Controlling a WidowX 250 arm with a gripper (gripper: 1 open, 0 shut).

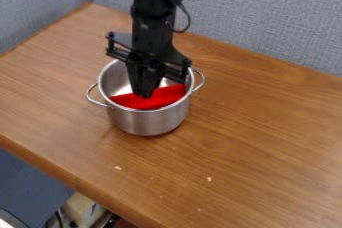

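A steel pot (pixel 147 120) with two wire handles stands on the wooden table (pixel 254 162). A flat red object (pixel 162 98) lies inside it. My black gripper (pixel 147 77) points down into the pot, over the red object, hiding part of it. Whether the fingers are apart or hold anything is hard to make out against the dark arm.
Bare wood surrounds the pot, with wide room to the right and some at the left. Grey padded walls run along the back and upper left. The table's front-left edge borders a dark blue panel.
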